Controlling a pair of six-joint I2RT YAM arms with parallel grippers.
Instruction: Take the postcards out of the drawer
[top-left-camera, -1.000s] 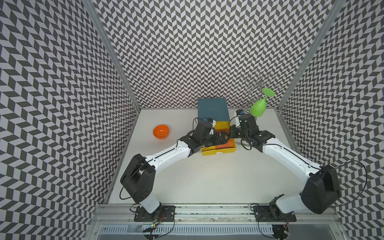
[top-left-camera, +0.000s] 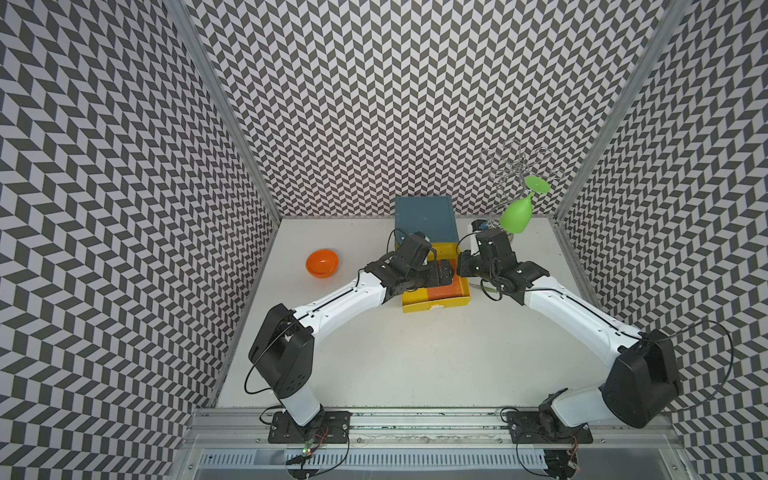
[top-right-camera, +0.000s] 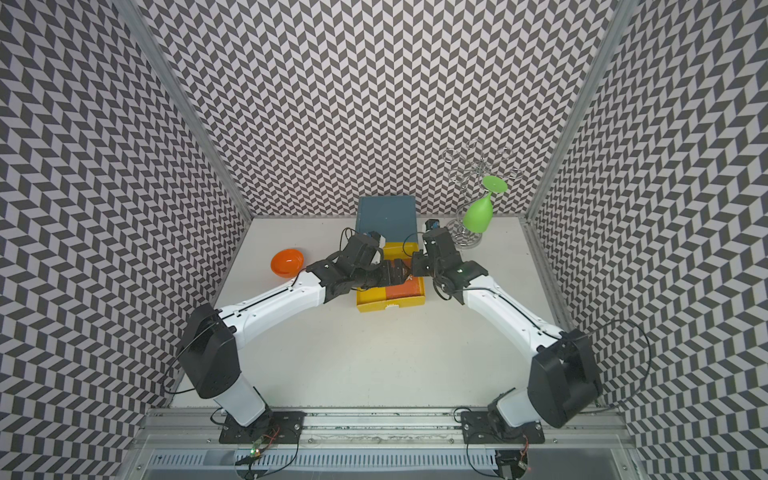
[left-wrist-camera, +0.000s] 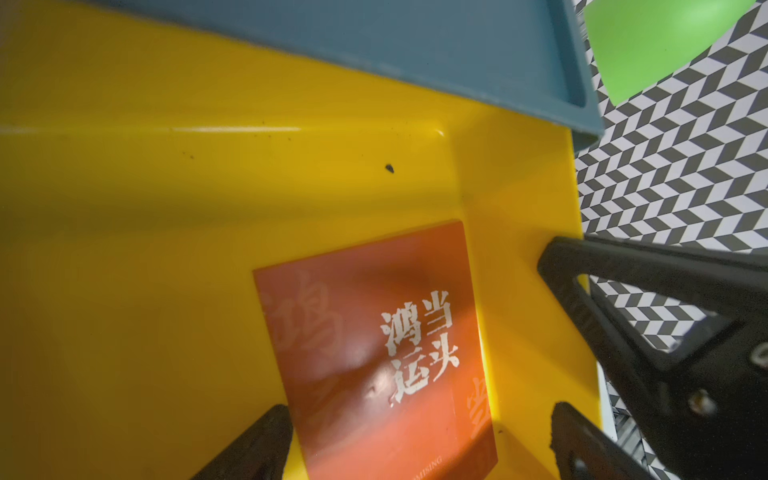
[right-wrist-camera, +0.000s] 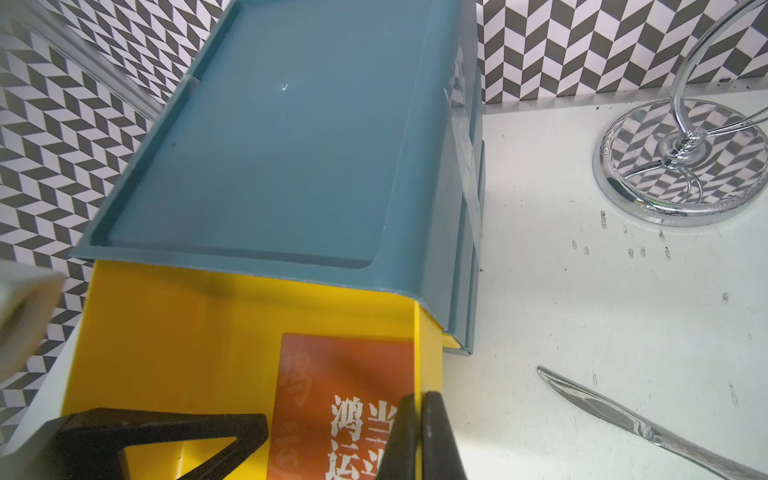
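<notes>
A red postcard or stack with white characters lies flat in the yellow drawer, close to its right wall. The drawer is pulled out of a blue-grey cabinet. My left gripper is open over the card, one finger to each side, nothing held between them. In the right wrist view, a black finger of the left gripper reaches over the drawer from the left. My right gripper is shut at the drawer's right side wall, the thin yellow edge showing between its fingers. The card's near end is cut off in both wrist views.
A knife lies on the table right of the drawer. Behind it stands a chrome rack bearing a green goblet. An orange bowl sits at the left. The front of the table is clear.
My left gripper has shifted slightly over the drawer. The right arm stays put at the drawer's side. The card remains in the drawer.
</notes>
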